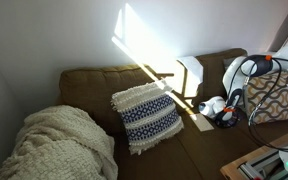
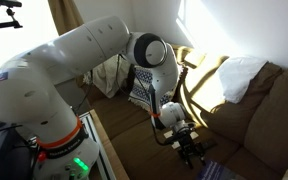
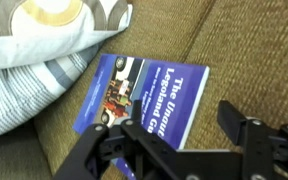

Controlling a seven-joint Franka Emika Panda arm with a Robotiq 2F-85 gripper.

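Observation:
A thin blue-purple book titled "The Unauthorized Legoland Guide" point(image 3: 162, 92) lies flat on the brown couch cushion point(image 3: 234, 55) in the wrist view. My gripper is over its near end, with a wide gap between the dark fingers. The left finger point(image 3: 106, 142) covers part of the book's lower area, while the right finger point(image 3: 256, 140) stands over bare cushion beyond its edge. Whether either finger touches the book I cannot tell. In exterior view 2 the gripper point(image 2: 191, 157) points down close to the seat; the book can be made out there, near the bottom of the view.
A patterned pillow point(image 3: 44, 30) and striped white cloth point(image 3: 29, 92) lie close beside the book. Farther along the couch are a blue-and-white pillow point(image 1: 149, 115) and a cream blanket point(image 1: 56, 145). A wooden surface point(image 1: 246, 162) stands by the robot's base.

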